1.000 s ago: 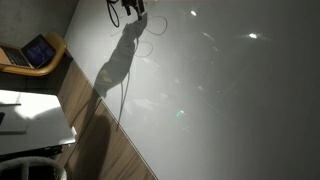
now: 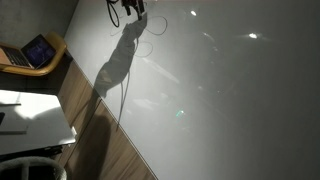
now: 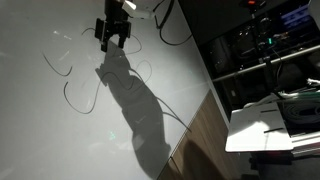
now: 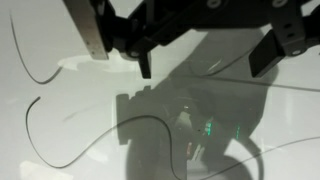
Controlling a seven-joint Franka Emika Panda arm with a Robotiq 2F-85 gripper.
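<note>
In the wrist view my gripper stands open above a pale table [image 4: 75, 135], its dark fingers wide apart with nothing between them. A thin dark cable [image 4: 95, 130] curves over the white surface below the fingers, and one end of it sticks up at the left. Another length of thin cable [image 4: 22, 60] bends along the upper left. From the second exterior view, the gripper [image 3: 111, 42] hangs at the upper left, and thin curved cable pieces [image 3: 68, 98] lie around its shadow. At the top edge of the first exterior view, the gripper [image 2: 133, 10] is partly cut off.
A laptop [image 2: 38, 52] rests on a yellow-brown chair [image 2: 50, 66] beyond the table's edge. A white desk [image 2: 35, 125] stands at the lower left over wooden floor. Much of the table [image 2: 240, 110] is bare apart from light reflections; the arm's shadow falls across it.
</note>
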